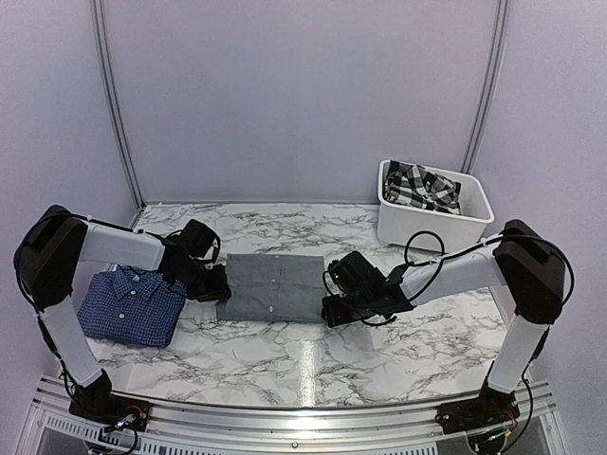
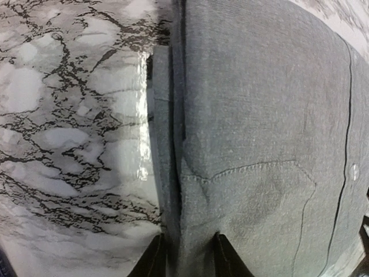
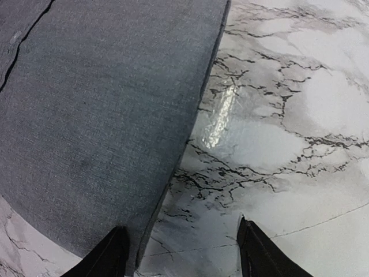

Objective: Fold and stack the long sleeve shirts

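Note:
A folded grey shirt (image 1: pixel 272 289) lies flat at the middle of the table, its button line running from back to front. At its left edge is my left gripper (image 1: pixel 226 284); in the left wrist view the fingers stand a little apart, with the shirt's folded edge (image 2: pixel 193 231) between them. My right gripper is at the front right corner, its fingers well apart. One fingertip overlaps the cloth and the corner (image 3: pixel 138 248) reaches into the gap, with bare table beyond. A folded dark blue checked shirt (image 1: pixel 133 308) rests on the left.
At the back right stands a white bin (image 1: pixel 427 226) holding a black-and-white checked shirt (image 1: pixel 422 187). Bare marble table (image 1: pixel 256 365) is clear in front of the grey shirt and behind it.

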